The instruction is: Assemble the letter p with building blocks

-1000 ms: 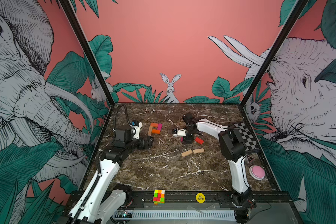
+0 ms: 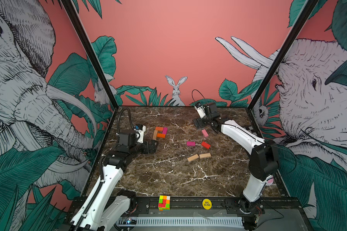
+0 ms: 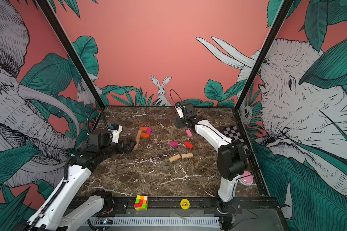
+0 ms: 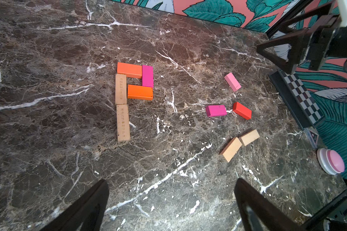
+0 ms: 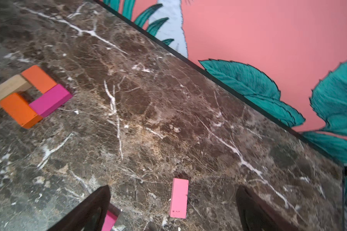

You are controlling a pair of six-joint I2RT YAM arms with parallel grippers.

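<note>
At left centre, two end-to-end wooden blocks (image 4: 122, 121) form a vertical stroke; two orange blocks (image 4: 139, 91) and a magenta block (image 4: 147, 75) form a loop at its top, resembling a P. My left gripper (image 2: 150, 146) stands open just in front of it. My right gripper (image 2: 198, 122) is open, raised above the table toward the back right, near a pink block (image 5: 178, 198). A magenta block (image 4: 216, 110), a red block (image 4: 242, 110) and two wooden blocks (image 4: 230, 149) lie loose in the middle. Neither gripper holds anything.
A checkerboard (image 3: 231, 132) and a pink button (image 3: 246, 177) are at the right edge, and a Rubik's cube (image 2: 163, 202) is on the front rail. The back and front middle of the table are largely clear.
My right arm has moved toward the back right, rising away from the loose magenta and pink blocks, which are now uncovered. The left arm is still.
</note>
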